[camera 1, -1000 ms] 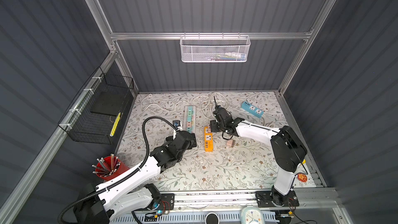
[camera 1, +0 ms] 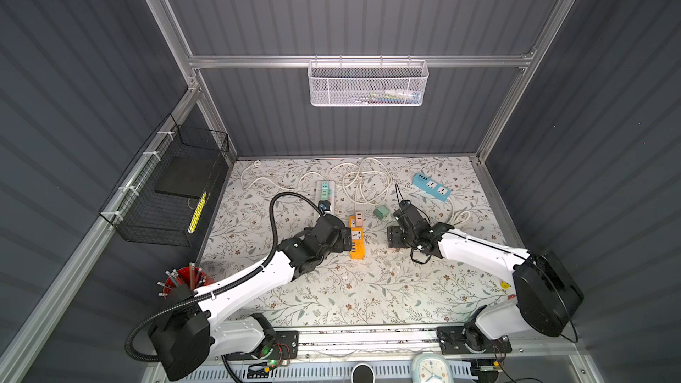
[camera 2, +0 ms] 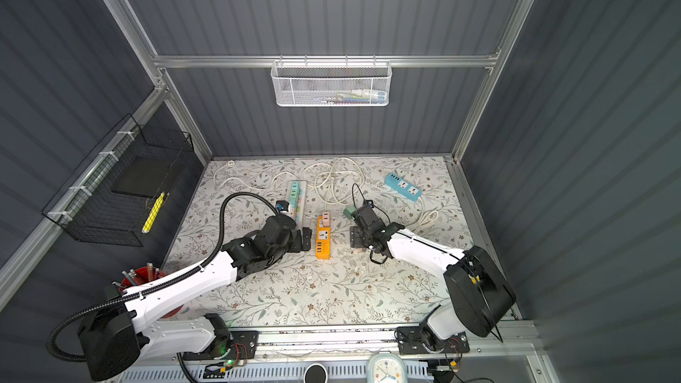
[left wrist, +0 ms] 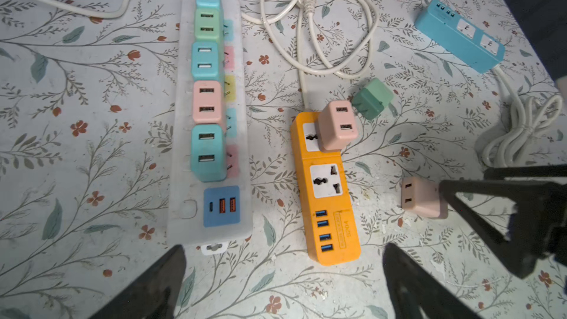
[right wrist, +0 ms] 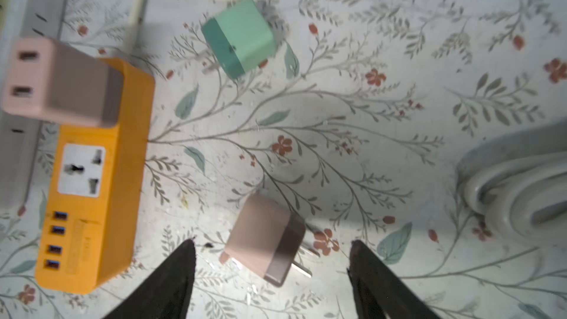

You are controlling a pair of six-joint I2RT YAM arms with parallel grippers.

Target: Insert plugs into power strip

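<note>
The white power strip point(left wrist: 211, 230) carries a column of pastel plugs. The orange power strip point(left wrist: 323, 212) has a pink plug point(left wrist: 337, 127) in its far socket. A loose pink plug point(right wrist: 262, 236) lies right of it, prongs showing, with my right gripper open above it, fingertips either side and apart from it. A green plug point(right wrist: 239, 35) lies behind. My left gripper hangs open over the near ends of the two strips, nothing between its fingers.
A blue power strip point(camera 1: 431, 186) lies at the back right among white cable coils. The front of the table is mostly clear. A red container point(camera 2: 142, 276) stands at the front left, a wire basket on the left wall.
My right gripper has moved from the orange strip rightward and toward the front, over the loose pink plug. My left arm has shifted slightly right.
</note>
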